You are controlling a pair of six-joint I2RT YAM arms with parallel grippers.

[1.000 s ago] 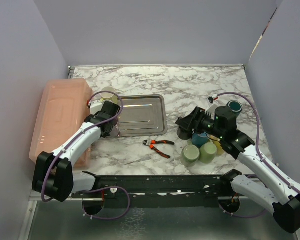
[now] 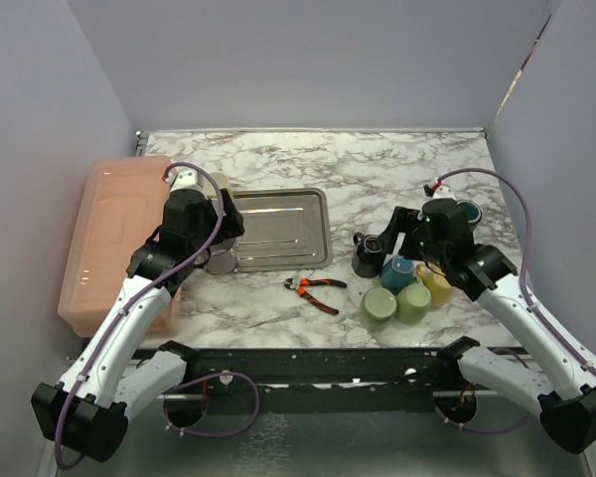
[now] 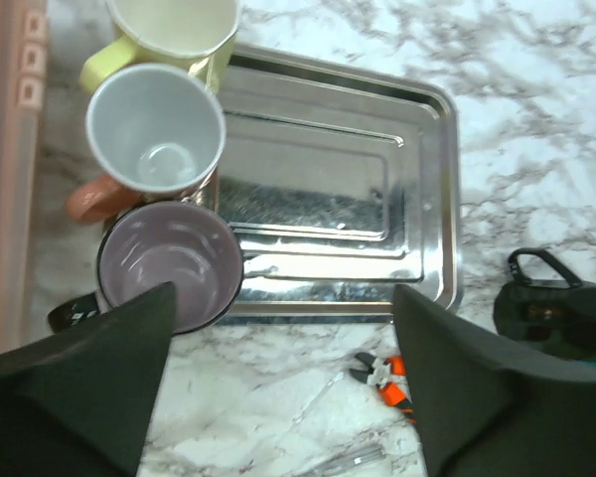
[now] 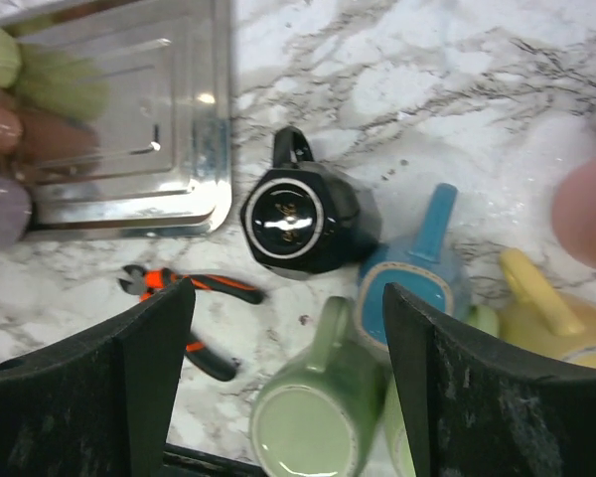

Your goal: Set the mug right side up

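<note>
My left gripper hangs open over the left edge of the metal tray, above three upright mugs: purple, white with orange handle and yellow. My right gripper stands open above a cluster of mugs. A black mug lies there with its handle pointing back, beside a blue mug, green mugs and a yellow one.
The pink bin borders the left side. Orange pliers lie in front of the metal tray. The marble top is clear at the back middle.
My left arm has drawn back and risen from the left mugs. The right gripper has moved right, away from the black mug, uncovering more of it.
</note>
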